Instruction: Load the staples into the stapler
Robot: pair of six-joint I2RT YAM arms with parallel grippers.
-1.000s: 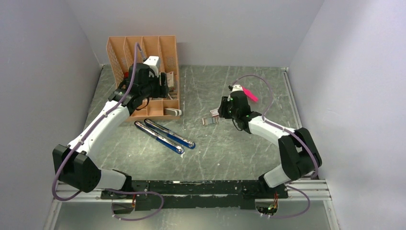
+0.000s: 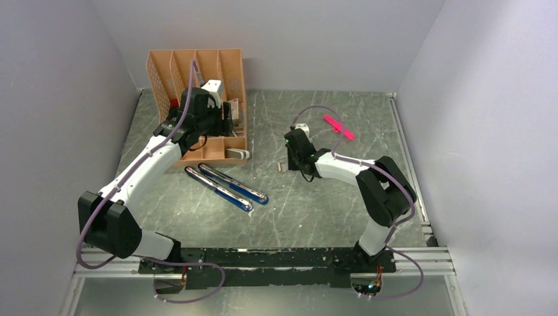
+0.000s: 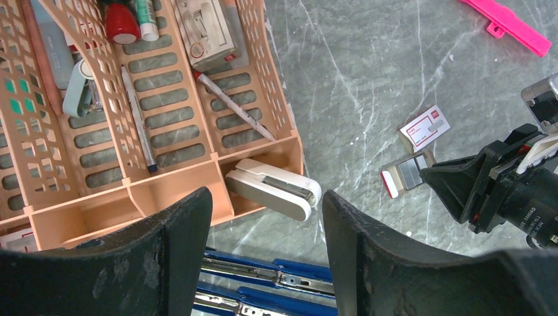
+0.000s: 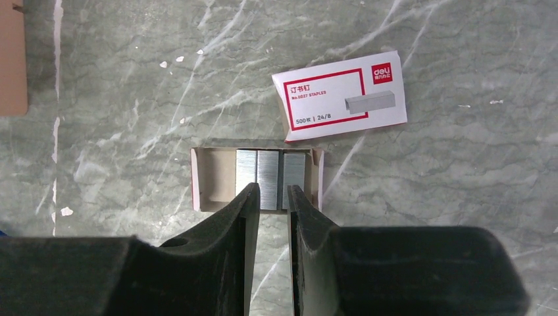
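Observation:
An opened staple box [image 4: 215, 174] lies on the table in the right wrist view, with three silver staple strips [image 4: 267, 172] inside and its left end bare. My right gripper stands over it, open by a narrow gap, its fingertips overlapping the strips' near ends. Whether they touch is unclear. A white and grey stapler [image 3: 273, 187] leans out of the organizer's front right compartment in the left wrist view. My left gripper is open above it, one finger [image 3: 191, 224] on each side, nothing held.
The staple carton's sleeve [image 4: 349, 99] lies just behind the box. A tan organizer [image 3: 89, 214] takes up the back left. Two blue-and-silver bars [image 2: 224, 191] lie in front of it, and a pink tool [image 2: 339, 127] at the back right. Front right is clear.
The left arm has moved slightly right.

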